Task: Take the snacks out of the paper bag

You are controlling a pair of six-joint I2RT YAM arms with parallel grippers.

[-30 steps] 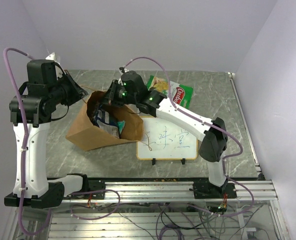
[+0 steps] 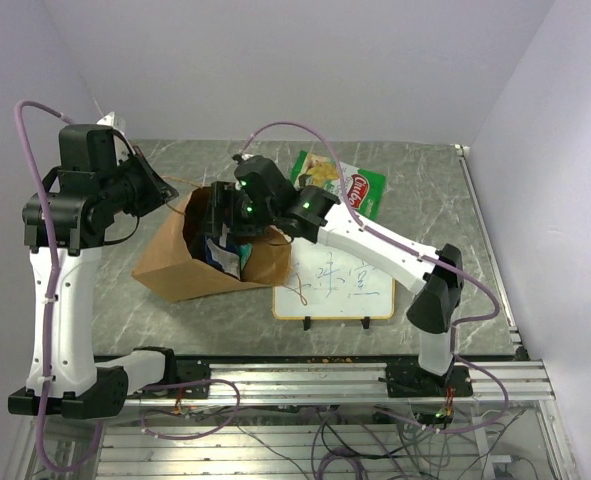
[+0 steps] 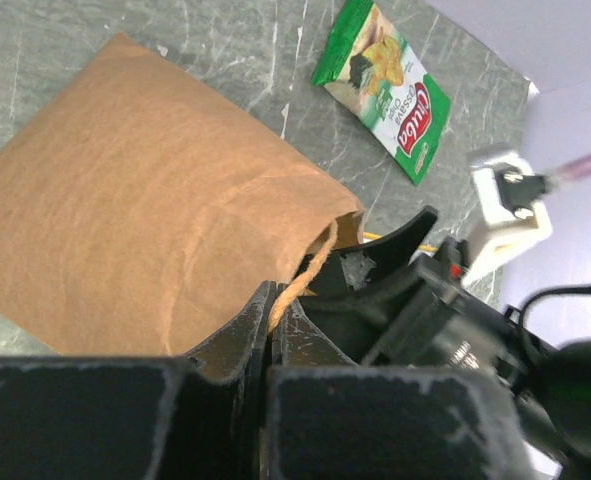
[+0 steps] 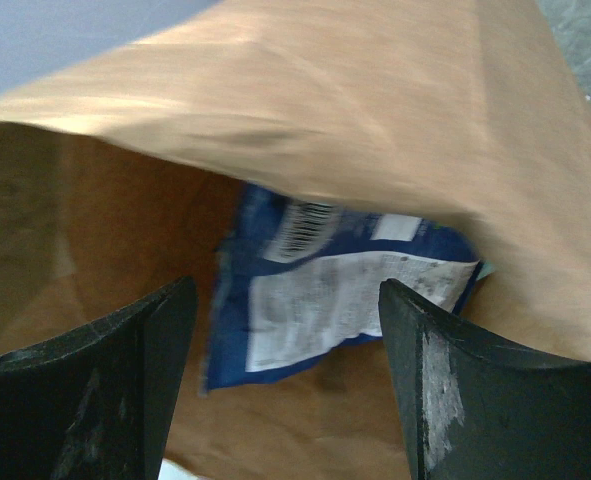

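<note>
The brown paper bag (image 2: 170, 265) (image 3: 125, 200) lies open on the table. My left gripper (image 2: 165, 195) is shut on the bag's orange cord handle (image 3: 317, 260). My right gripper (image 2: 230, 210) reaches into the bag's mouth, fingers open, facing a navy-and-silver snack pack (image 4: 305, 300) (image 2: 223, 255) that lies inside. A teal pack (image 2: 243, 255) shows beside it in the top view. A green Chiba chips pack (image 2: 360, 190) (image 3: 385, 80) lies outside on the table, behind the right arm.
A whiteboard (image 2: 345, 295) with writing lies right of the bag, partly under the right arm. Bare table (image 2: 435, 190) shows at the right and in front of the bag. Walls enclose the back and sides.
My right gripper has shifted slightly and turned at the bag's mouth, now lower over it. The left arm has moved very slightly rightward.
</note>
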